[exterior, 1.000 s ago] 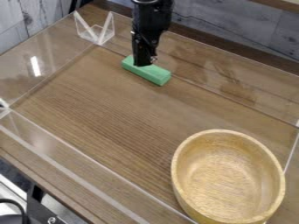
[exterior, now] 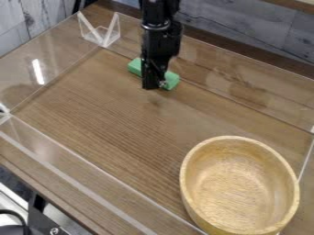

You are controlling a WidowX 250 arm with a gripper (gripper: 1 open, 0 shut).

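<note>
The black gripper [exterior: 153,77] is lowered over a green block [exterior: 170,79] toward the back middle of the wooden table [exterior: 110,128], its tip hiding part of the block. The fingers look close together; whether anything is between them is too small to tell. A tan oval bowl [exterior: 240,197] sits at the front right.
A clear plastic object [exterior: 101,32] stands at the back left. A wooden wall runs along the back. The left, middle and right of the table are largely bare.
The gripper has moved down from above and behind the green block to over it, now covering part of it.
</note>
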